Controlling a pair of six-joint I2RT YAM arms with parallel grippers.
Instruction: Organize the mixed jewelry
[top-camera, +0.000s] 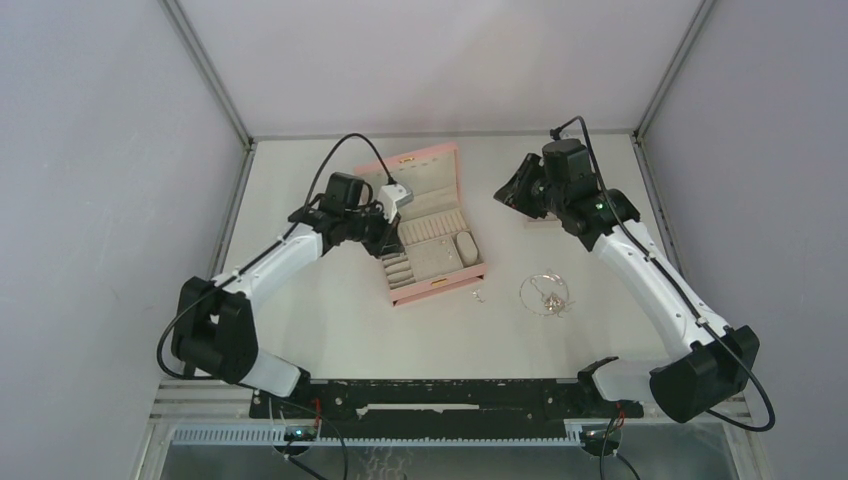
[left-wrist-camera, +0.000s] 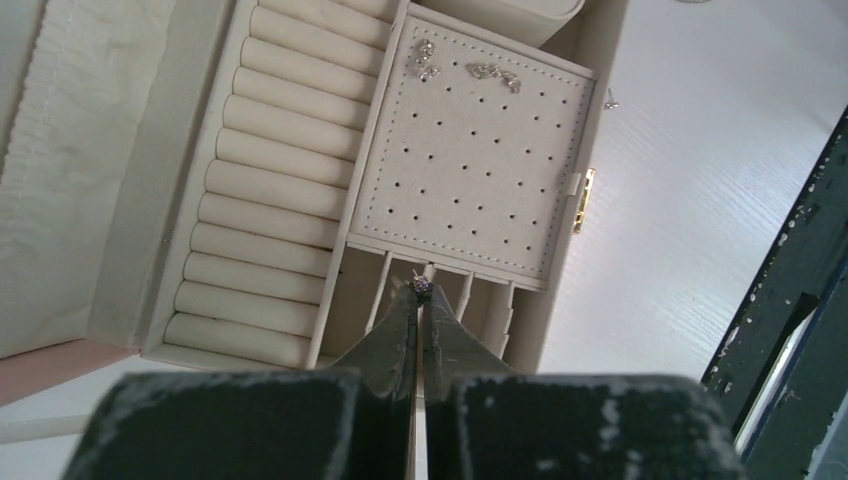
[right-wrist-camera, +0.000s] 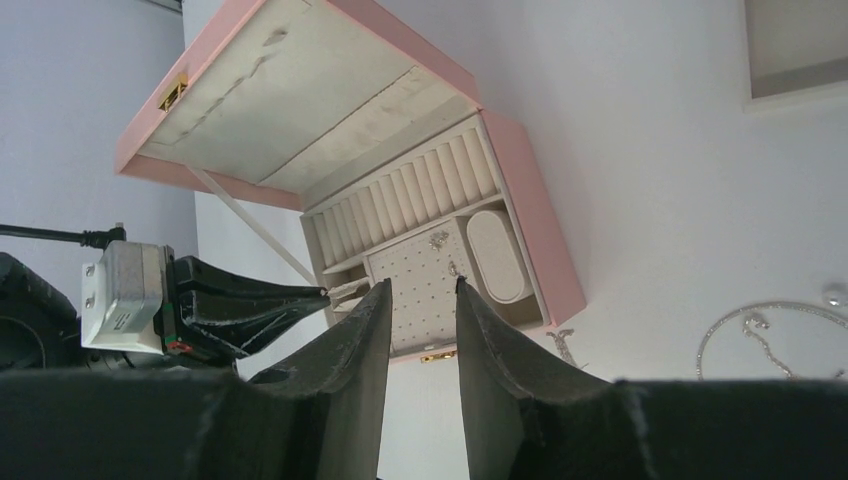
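Observation:
The pink jewelry box (top-camera: 440, 288) stands with its lid up. My left gripper is shut above the narrow slots at the box's left end, with a small sparkling piece (left-wrist-camera: 422, 286) at its fingertips. In the left wrist view, earrings (left-wrist-camera: 494, 75) lie on the perforated panel (left-wrist-camera: 455, 165), next to the ring rolls (left-wrist-camera: 275, 185). My right gripper hangs to the right of the box, its fingers apart and nothing between them. A necklace tangle (top-camera: 551, 300) rests on the table to the right.
A small earring piece (top-camera: 478, 296) lies just outside the box's front edge. Partly behind the right arm sits a pale tray (right-wrist-camera: 797, 75). The table (top-camera: 330, 325) is bare in front of the box except for a small earring piece.

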